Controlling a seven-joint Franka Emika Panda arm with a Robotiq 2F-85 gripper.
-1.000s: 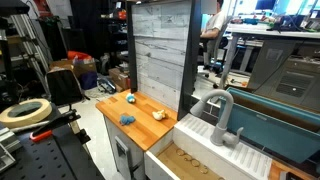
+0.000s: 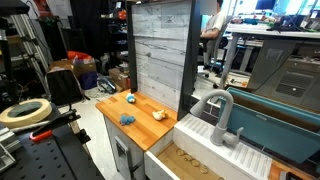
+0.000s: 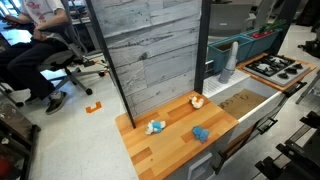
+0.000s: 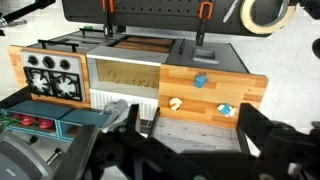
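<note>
My gripper is open at the bottom of the wrist view, its dark fingers wide apart with nothing between them. Beyond them lies a wooden counter bearing three small objects. One is a blue piece, also on the wood in exterior view 1. Another is a yellow-white piece, close to the wall panel. The third, a blue-and-white piece, sits toward the counter's far end. All three stand apart from each other. An open drawer beside the counter shows a light wooden bottom.
A grey faucet rises past the drawer, with a stove farther along. A teal trough runs behind. The pale plank wall backs the counter. A tape roll lies on the dark table.
</note>
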